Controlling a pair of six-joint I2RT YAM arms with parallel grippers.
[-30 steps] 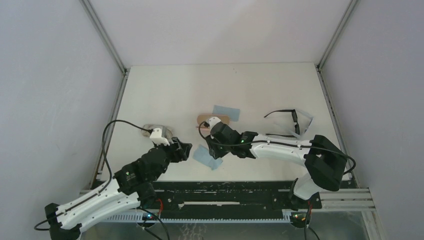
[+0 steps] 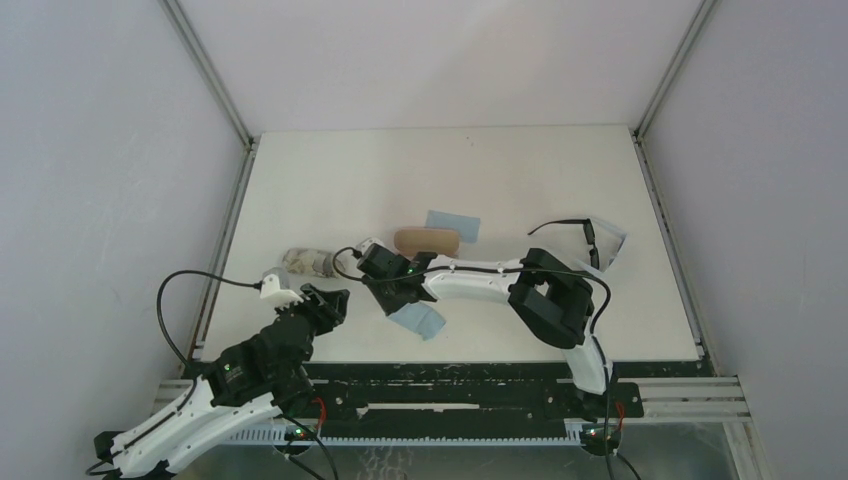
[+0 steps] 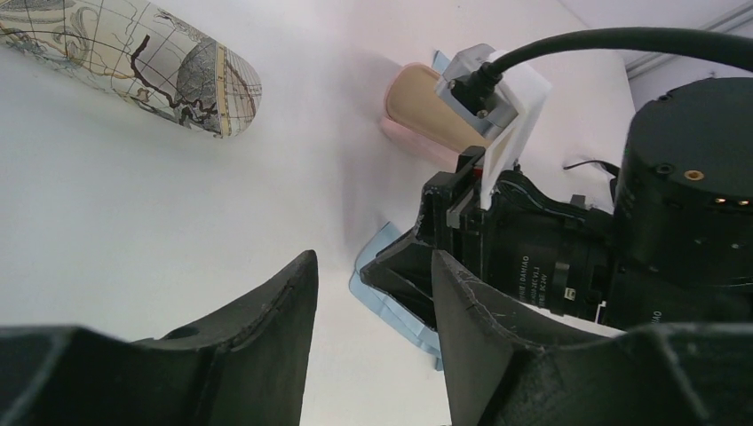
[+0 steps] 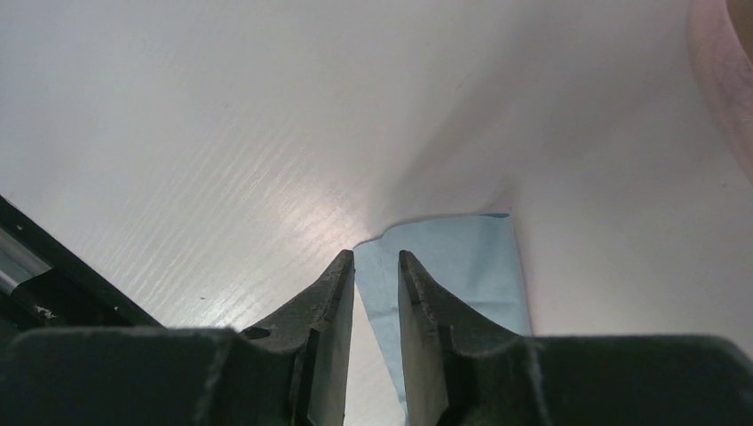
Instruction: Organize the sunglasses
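Black sunglasses (image 2: 590,236) rest on a clear, pale item at the right. A tan case (image 2: 427,240) lies near the middle, beside a map-patterned item (image 2: 312,262), seen large in the left wrist view (image 3: 169,75). My right gripper hangs part open over a blue cloth (image 4: 453,266) in front of the case, nothing visible held. My left gripper is part open at the front left, below the map-patterned item, empty.
Another blue cloth (image 2: 454,224) lies behind the case. The back of the white table (image 2: 350,170) is clear. The right arm stretches across the middle, close to the left gripper.
My right gripper has moved left to above the lower cloth, its arm swinging inward. My left gripper has moved leftward in front of the map-patterned item.
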